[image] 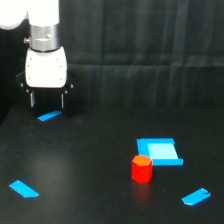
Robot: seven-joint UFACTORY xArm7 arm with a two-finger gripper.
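At the back left, my white gripper [47, 100] hangs over the dark table, pointing down. Its two thin dark fingers stand apart, with nothing visible between them. Well away from it, in the right half of the view, a small red block [142, 169] rests on the table. Just behind this block is a blue-edged square [147, 144] with a whitish middle [162, 151]. The block stands at its near left corner and hides part of that corner; whether they touch, I cannot tell.
Blue strips mark the table [85, 150]: a back-left strip [50, 115] near and below my gripper, a front-left strip [24, 188] and a front-right strip [196, 197]. A dark curtain [140, 55] closes off the back. The middle of the table is clear.
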